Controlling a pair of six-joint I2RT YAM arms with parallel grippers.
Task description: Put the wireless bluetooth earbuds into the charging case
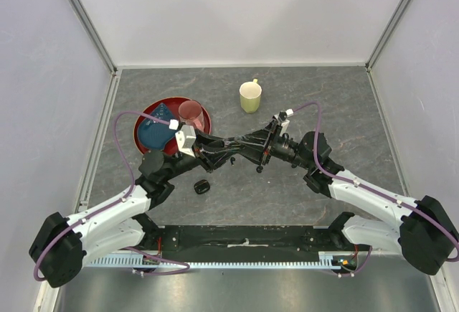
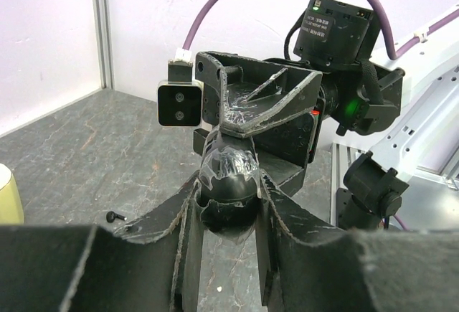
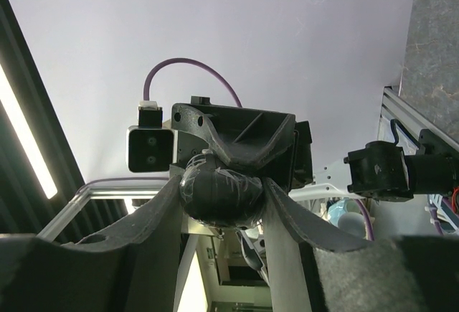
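Above the table's middle, my left gripper (image 1: 221, 143) and my right gripper (image 1: 240, 143) meet tip to tip. In the left wrist view, dark fingers (image 2: 188, 244) close from both sides on a glossy, dark rounded thing (image 2: 229, 214). The right wrist view shows a similar dark, tape-wrapped form (image 3: 221, 194) between the fingertips. Whether this is a held piece or the opposite gripper's taped fingertips, I cannot tell. On the table below lie a small black rounded box (image 1: 201, 186), perhaps the charging case, and two small black pieces that look like earbuds (image 1: 232, 161).
A red plate (image 1: 143, 108) at the back left bears a blue piece (image 1: 155, 133) and a pink cup (image 1: 191, 112). Behind the grippers stands a pale yellow mug (image 1: 250, 97). Bare table (image 1: 323, 97) lies at the back right.
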